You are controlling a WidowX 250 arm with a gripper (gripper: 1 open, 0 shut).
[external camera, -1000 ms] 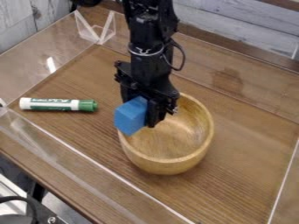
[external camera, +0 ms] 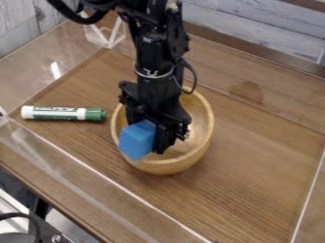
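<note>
My black gripper reaches down into a round tan bowl, shut on a blue block. The block hangs tilted at the bowl's left side, inside the rim as seen from here; whether it touches the bowl is hard to tell. The fingertips are mostly hidden behind the block and in shadow.
A green and white tube lies on the wooden table to the left of the bowl. The table is clear to the right. Its left edge and a pale wall border the scene.
The bowl has shifted left and now sits further under the gripper. The gripper and blue block have moved slightly, still together.
</note>
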